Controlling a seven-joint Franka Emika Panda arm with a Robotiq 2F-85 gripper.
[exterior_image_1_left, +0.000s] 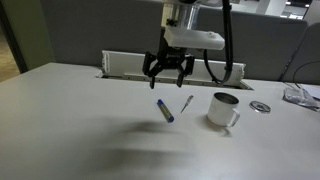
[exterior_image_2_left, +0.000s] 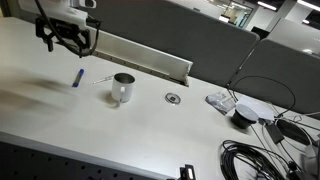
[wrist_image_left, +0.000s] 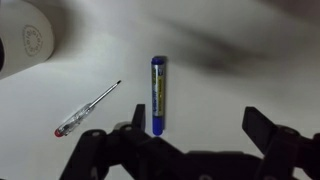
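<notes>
A blue marker (wrist_image_left: 158, 95) with a printed label lies flat on the white table; in exterior view 1 the same marker (exterior_image_1_left: 165, 111) sits left of the mug. My gripper (exterior_image_1_left: 168, 83) hangs above the table close to the marker, its fingers spread wide with nothing between them. From the wrist, the marker's blue cap end reaches toward the gap between the dark fingers. A small screwdriver (wrist_image_left: 88, 108) with a clear handle and red end rests beside the marker. The white mug (exterior_image_1_left: 223, 109) stands upright to the right, its handle toward the front.
Behind the objects runs a long white tray-like panel (exterior_image_2_left: 150, 55). A small round metal lid (exterior_image_2_left: 173, 98) lies right of the mug. Black cables (exterior_image_2_left: 245, 160) and other gear crowd the far right. The table's left side is bare.
</notes>
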